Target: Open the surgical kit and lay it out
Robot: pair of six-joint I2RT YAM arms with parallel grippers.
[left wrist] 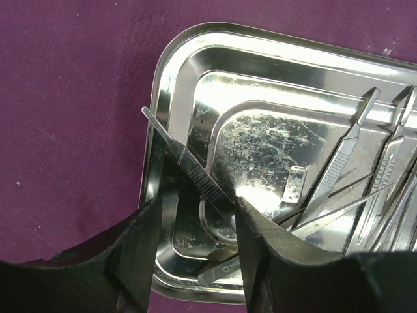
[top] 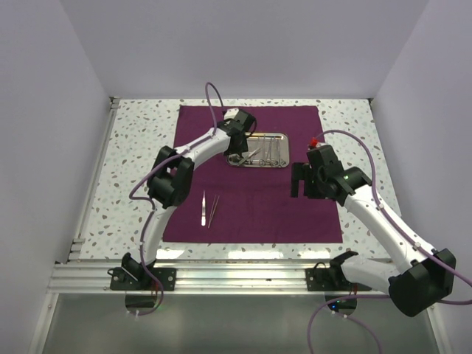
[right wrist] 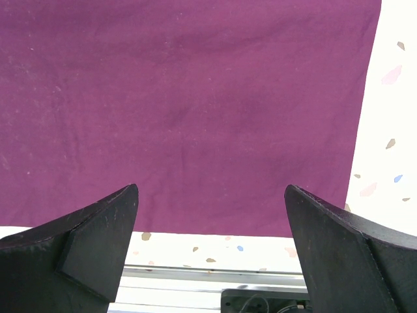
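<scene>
A steel tray (top: 282, 138) holds several instruments. My left gripper is over its left end, fingers apart, with a scalpel handle (left wrist: 195, 172) lying diagonally just beyond and between the fingertips; whether they touch it I cannot tell. More instruments (left wrist: 332, 176) lie on the tray's right side. On the purple cloth (top: 262, 210), front left, lie a pale knife-like instrument (top: 203, 211) and thin instruments (top: 214, 210). My right gripper is open over bare cloth, right of the tray, nothing between its fingers.
The cloth's middle and front right are clear. A speckled table (top: 125, 169) surrounds the cloth, with a metal rail (top: 221, 274) along the front edge.
</scene>
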